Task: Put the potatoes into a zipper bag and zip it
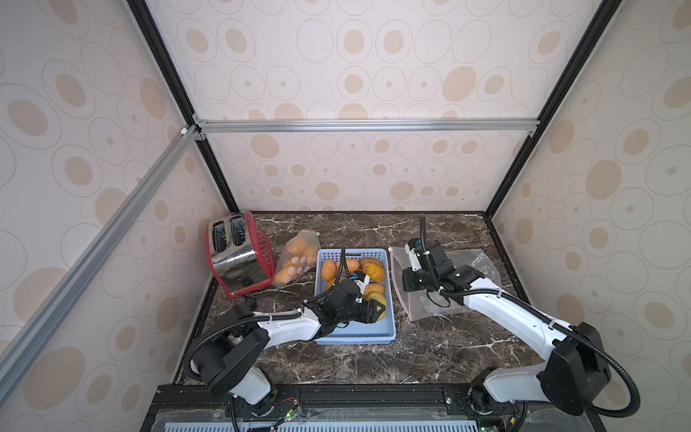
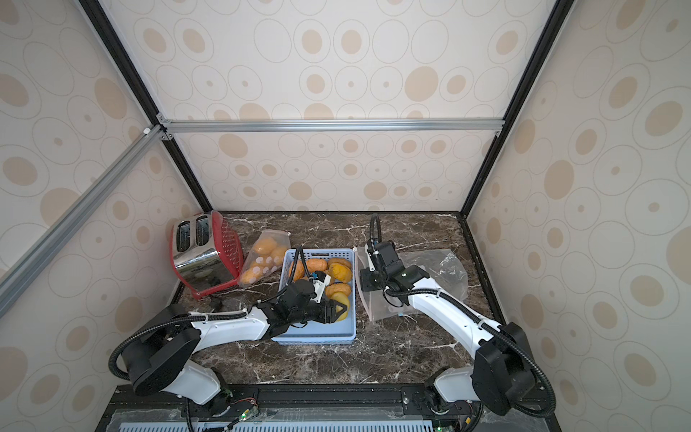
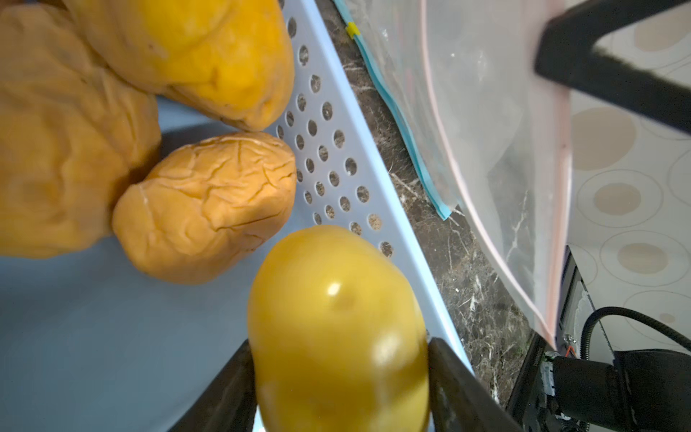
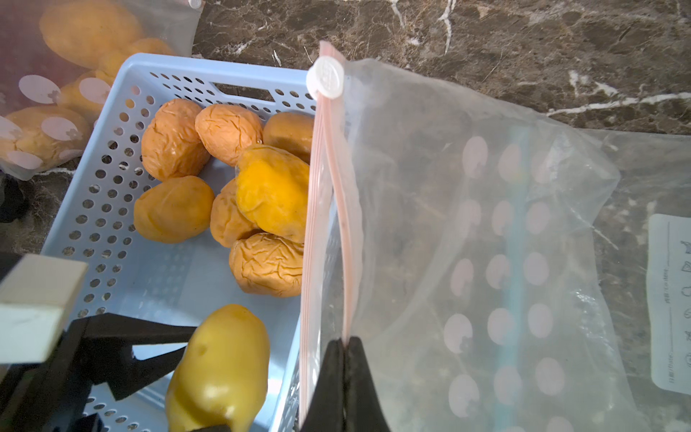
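Note:
A blue basket (image 1: 352, 331) of potatoes (image 4: 269, 194) stands mid-table. Near its right side, my left gripper has a smooth yellow potato (image 3: 334, 309) between its fingers, low over the basket. My right gripper is shut on the pink zipper edge of a clear bag (image 4: 475, 302), which lies open-sided to the basket's right, with a white slider at the edge's far end.
A red-and-chrome toaster (image 1: 237, 262) stands at the left. A bag of potatoes (image 1: 295, 262) lies between it and the basket. Bare marble (image 1: 381, 226) shows along the back.

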